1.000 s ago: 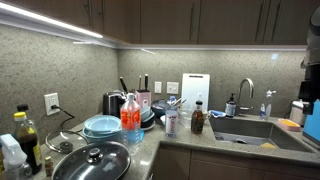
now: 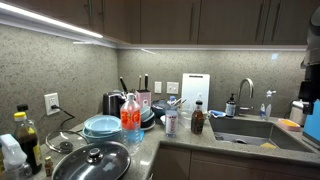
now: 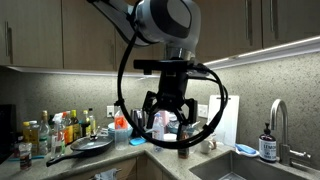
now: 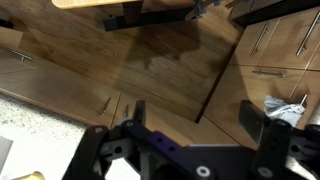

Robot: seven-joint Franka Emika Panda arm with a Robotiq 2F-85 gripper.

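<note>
My gripper stands open in the wrist view, its two dark fingers wide apart with nothing between them. Below it are the wooden floor (image 4: 165,65) and cabinet fronts. In exterior view 2 the arm (image 3: 165,40) fills the middle, dark cables looping around its wrist; the gripper's two dark fingers point down there. Only a part of the arm (image 2: 311,45) shows at the right edge of exterior view 1. On the counter (image 2: 145,158) lie a lidded pan (image 2: 92,162) and light blue bowls (image 2: 102,125), with bottles around them.
A sink (image 2: 255,132) with a tall faucet (image 2: 241,95) lies to the right. Beside it stand a dark bottle (image 2: 197,118) and a white-labelled bottle (image 2: 170,122). A white board (image 2: 196,91) leans on the wall. A whitish cloth (image 4: 284,110) hangs at a cabinet front.
</note>
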